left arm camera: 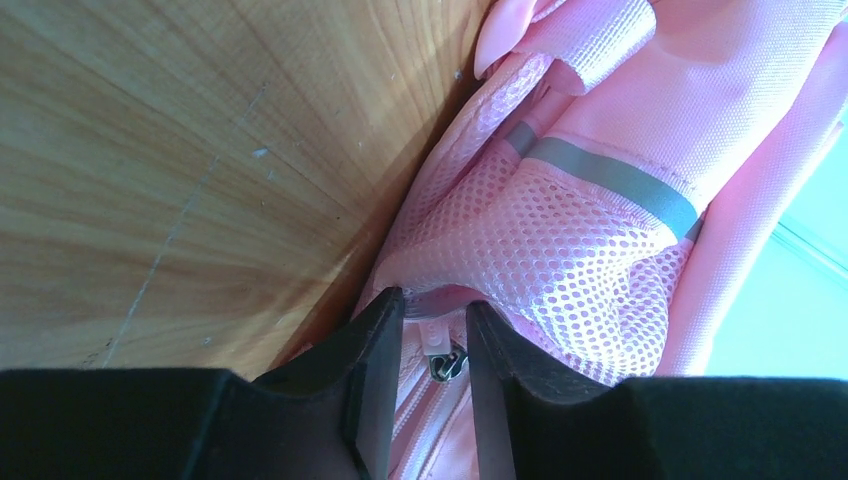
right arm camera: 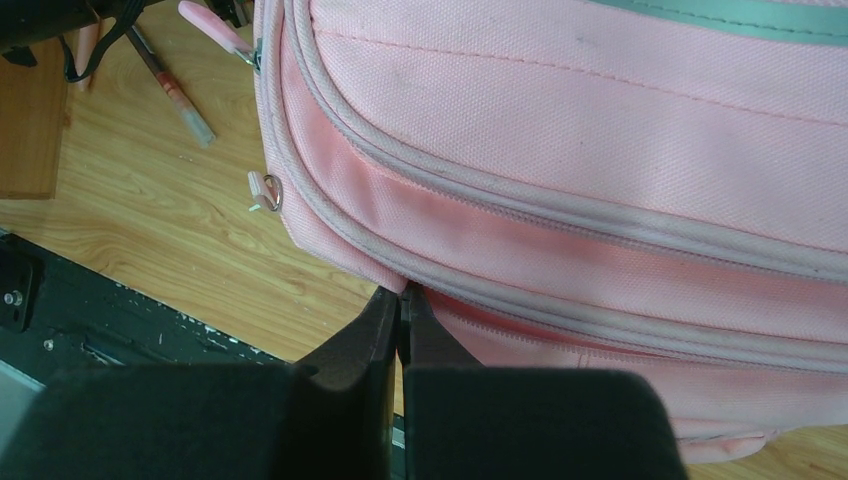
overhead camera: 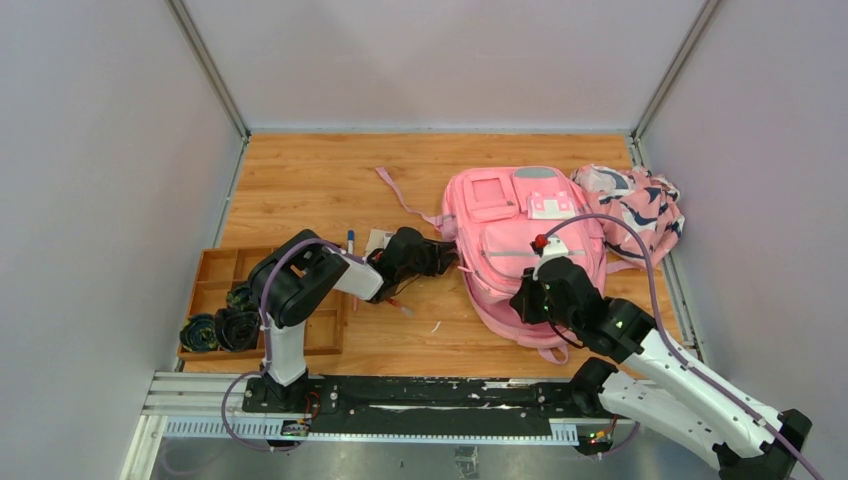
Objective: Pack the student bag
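Note:
The pink backpack (overhead camera: 520, 235) lies on the wooden table, its top end toward the front. At the bag's left side is my left gripper (overhead camera: 452, 258). In the left wrist view, the left gripper stands part open at the rim of the mesh side pocket (left arm camera: 570, 260), with a metal zipper pull (left arm camera: 447, 362) showing in the gap between its fingers. My right gripper is shut at the bag's front edge, its tips against the grey piping (right arm camera: 480, 290). Whether it pinches any fabric there is hidden.
A patterned pink pouch (overhead camera: 640, 212) rests right of the backpack. At the left stands a wooden compartment tray (overhead camera: 325, 330) with dark rolled items (overhead camera: 237, 327). Pens (right arm camera: 172, 90) lie between tray and bag. The table's back left is clear.

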